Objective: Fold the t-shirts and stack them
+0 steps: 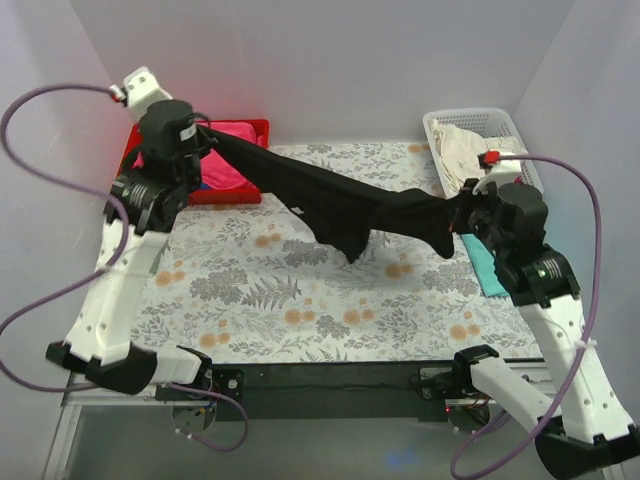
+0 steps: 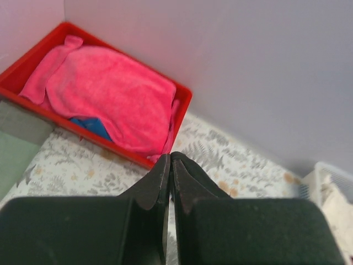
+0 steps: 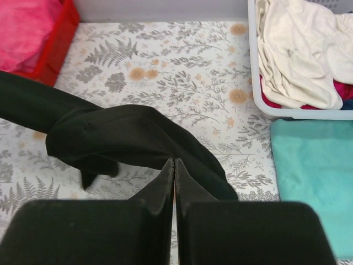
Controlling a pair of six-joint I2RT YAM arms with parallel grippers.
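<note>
A black t-shirt (image 1: 340,205) hangs stretched in the air between my two grippers, its lower part drooping over the patterned table. At the upper left, my left gripper (image 1: 208,130) is shut on one end of the shirt; in the left wrist view the cloth (image 2: 193,171) runs away from the closed fingertips. On the right, my right gripper (image 1: 458,208) is shut on the other end, and the right wrist view has the dark fabric (image 3: 132,132) pinched at the tips. A folded teal shirt (image 3: 309,176) lies at the table's right side.
A red bin (image 2: 185,105) with pink cloth (image 2: 113,94) stands at the back left. The white basket (image 3: 255,66) at the back right holds cream cloth (image 3: 295,49). A grey-green folded cloth (image 2: 19,143) lies at the left. Mid-table is clear beneath the shirt.
</note>
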